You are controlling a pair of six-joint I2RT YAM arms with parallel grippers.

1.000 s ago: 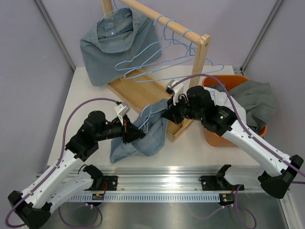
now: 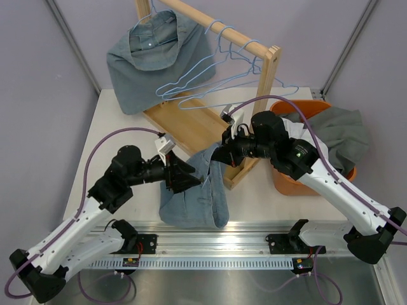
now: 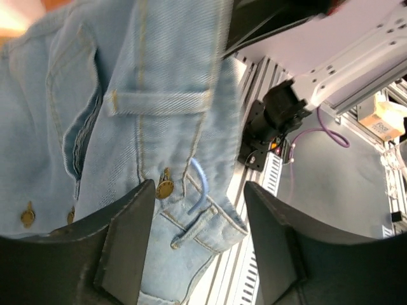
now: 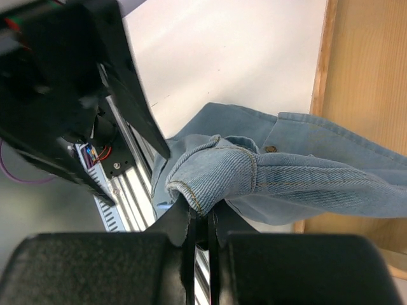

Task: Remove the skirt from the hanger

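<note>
The blue denim skirt [image 2: 196,203] hangs in folds below my two grippers, its lower part near the table's front edge. My right gripper is shut on its bunched upper edge, and the denim [image 4: 219,175] stands up out of the fingers. My left gripper is open at the front of the skirt. A short curve of the light-blue hanger [image 3: 201,181] sticks out of the denim between the left fingers, seemingly untouched. Most of this hanger is hidden inside the skirt. A brass button [image 3: 165,185] shows beside it.
A wooden rack [image 2: 270,63] holds several empty blue hangers [image 2: 210,89] and another denim skirt [image 2: 159,63]. At right stands an orange basket [image 2: 289,185] with grey cloth [image 2: 340,133]. The table's left part is clear.
The skirt has swung from a leftward slant to hanging straighter, and less of the hanger shows. My left gripper was shut and now stands open. The right arm barely moved.
</note>
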